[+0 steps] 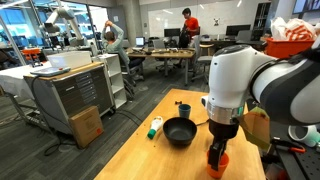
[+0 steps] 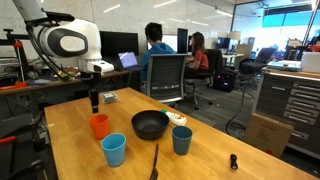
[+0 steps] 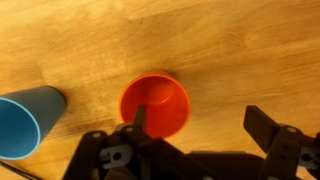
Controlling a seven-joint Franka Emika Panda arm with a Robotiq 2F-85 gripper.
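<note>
My gripper is open, with nothing held between its fingers. In the wrist view an orange cup stands upright below it, seen from above; the left finger overlaps the cup's lower edge, and most of the cup lies left of the middle of the fingers. From the side, the fingers hang low close to the orange cup, partly hiding its rim. In the second exterior view the gripper appears just above the orange cup. Whether they touch cannot be told.
Near the orange cup stands a blue cup. A black bowl, another blue cup, a dark utensil, a white-green bottle and a small black item share the wooden table. Its front left is bare.
</note>
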